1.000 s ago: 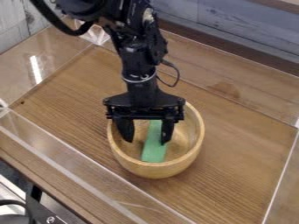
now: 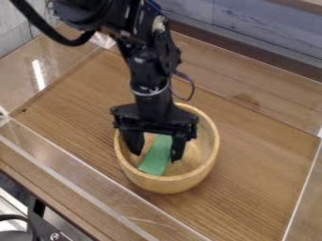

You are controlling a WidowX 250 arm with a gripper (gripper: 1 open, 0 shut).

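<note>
A tan bowl [image 2: 191, 177] sits on the wooden table with a green object [image 2: 156, 158] inside it. My black gripper [image 2: 152, 143] is over the bowl, open, its fingers at either side of the green object's upper part, low within the rim. Whether they touch the object cannot be told.
The wooden table [image 2: 251, 113] is clear to the right, behind and at the left of the bowl. A grey-blue wall runs along the back. Dark cables show at the lower left corner.
The gripper went down slightly deeper into the bowl. The green object now lies a little further left and tilted than a second ago.
</note>
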